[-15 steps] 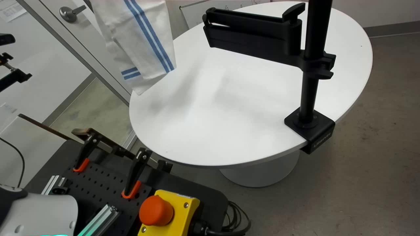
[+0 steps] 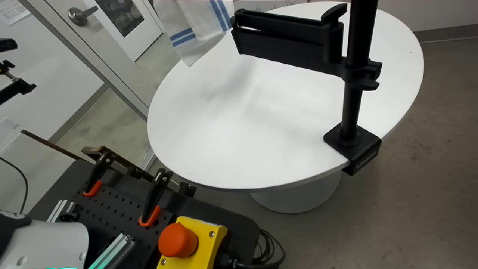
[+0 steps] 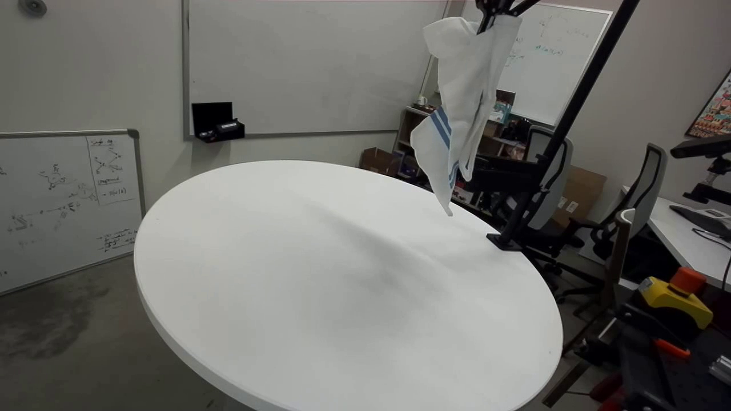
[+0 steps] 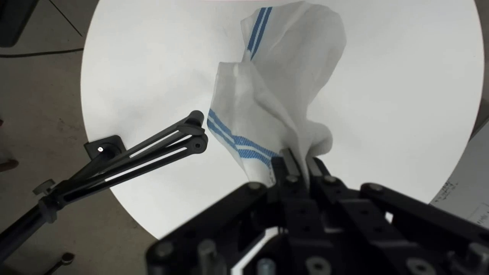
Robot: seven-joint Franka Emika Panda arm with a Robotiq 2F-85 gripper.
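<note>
A white towel with blue stripes point(image 3: 466, 89) hangs in loose folds above the round white table point(image 3: 329, 287). My gripper is shut on a bunched part of it, as the wrist view shows. From above, the towel point(image 4: 279, 87) spreads out ahead of the fingers, its two striped ends to the left. Only the lower part of the towel point(image 2: 197, 27) shows at the top of exterior view 1, where the gripper itself is out of frame. In exterior view 2, the gripper's tip point(image 3: 486, 27) appears at the top edge with the cloth draping below it.
A black pole with a folded arm point(image 2: 291, 38) is clamped to the table edge and reaches in over the table, close beside the towel. The tabletop is otherwise bare. A yellow box with a red button point(image 2: 192, 244) sits on the black cart.
In exterior view 1 the towel has moved up and to the right, with less of it in frame. Its shadow on the table has shifted right too.
</note>
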